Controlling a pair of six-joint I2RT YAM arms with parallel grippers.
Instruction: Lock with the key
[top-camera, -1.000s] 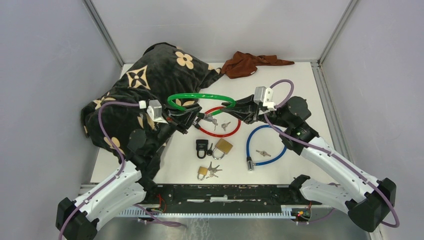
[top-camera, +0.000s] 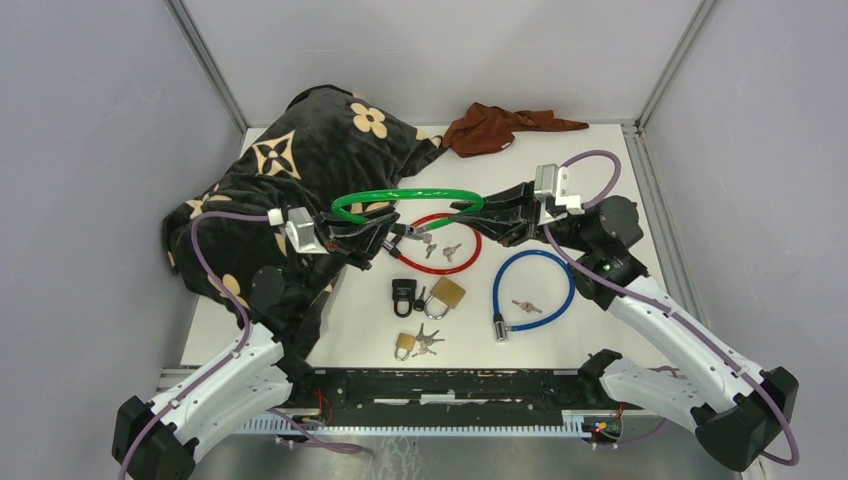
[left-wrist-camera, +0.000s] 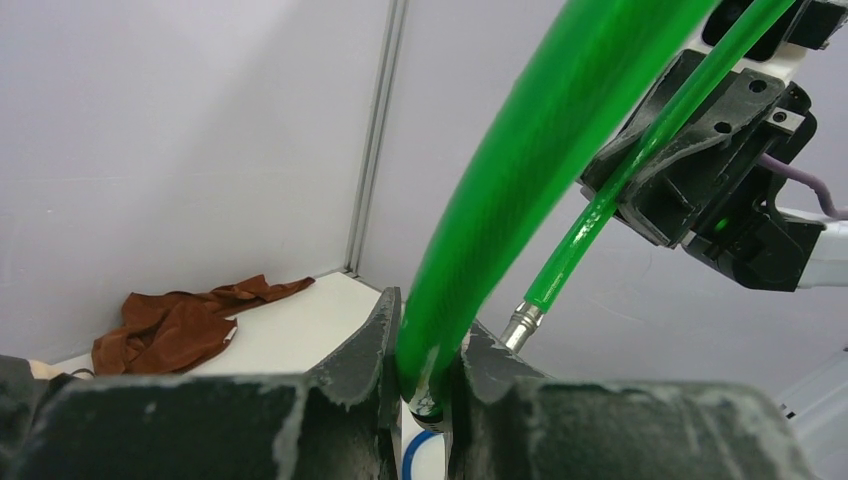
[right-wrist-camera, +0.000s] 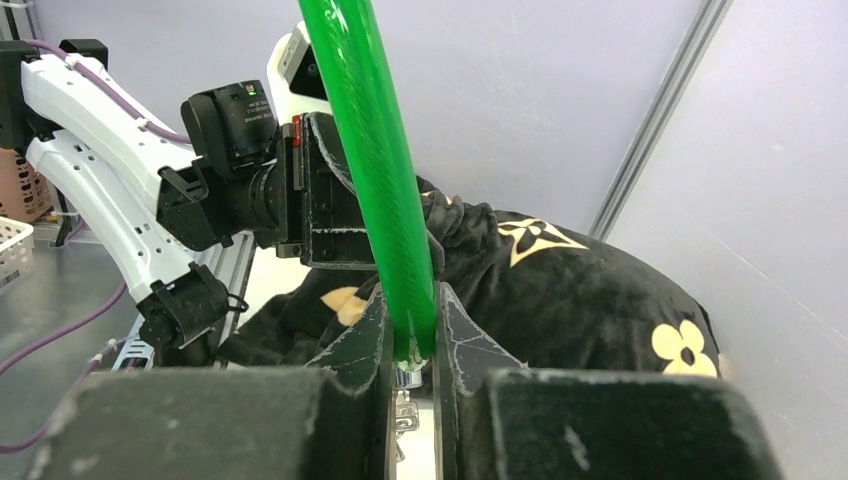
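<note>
A green cable lock is held up in a loop between my two grippers. My left gripper is shut on its lock-body end. Near the other end, my right gripper is shut on the green cable. In the left wrist view, the silver pin runs down behind the left fingers. Pin and lock body appear close together from above; whether the pin sits inside cannot be told. Small keys show below the right fingertips in the right wrist view.
On the white table lie a red cable lock, a blue cable lock, a black padlock, a large brass padlock, a small brass padlock and loose keys. A dark blanket covers the left; a brown cloth lies behind.
My right gripper has moved right, and the left has shifted slightly left since about a second ago. The green loop is wider.
</note>
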